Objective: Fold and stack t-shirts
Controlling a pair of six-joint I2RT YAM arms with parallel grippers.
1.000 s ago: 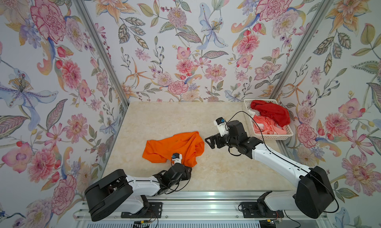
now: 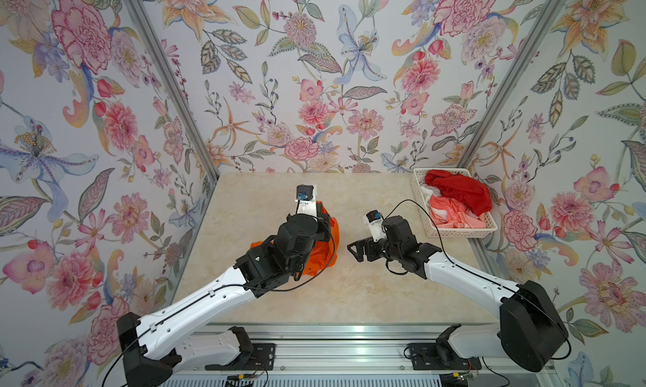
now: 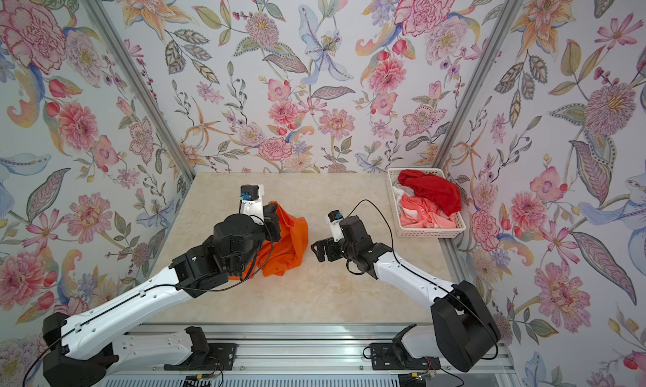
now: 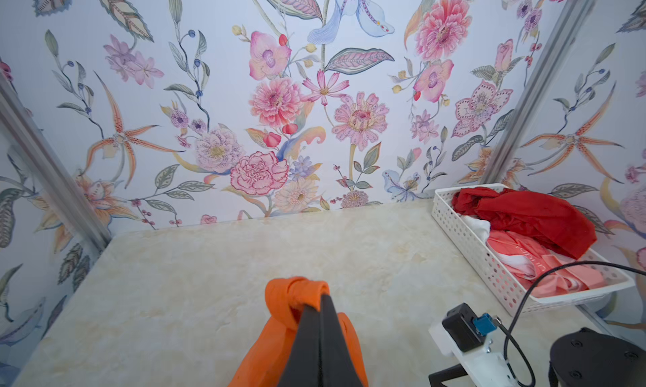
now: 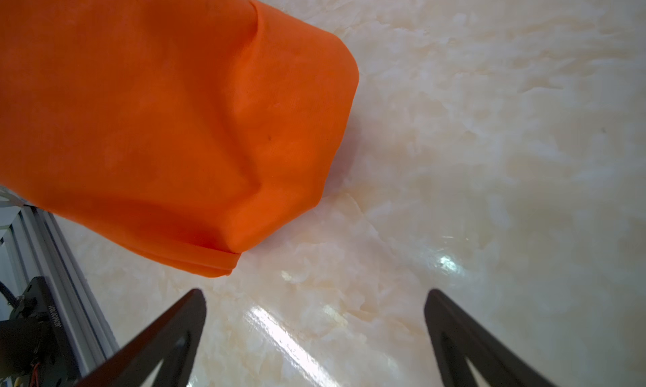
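Observation:
My left gripper is raised, shut on the orange t-shirt, which hangs bunched from the fingertips and, in both top views, is partly behind the left arm. In the right wrist view the orange cloth fills the upper left, above the table. My right gripper stands open just right of the shirt, with nothing between its fingers.
A white basket at the back right holds red, coral and white clothes. The table is otherwise bare at the back and left. Floral walls enclose the sides and back.
My left arm has risen from the front of the table, lifting the orange shirt that lay spread out. My right gripper has shifted slightly downward in the top left view.

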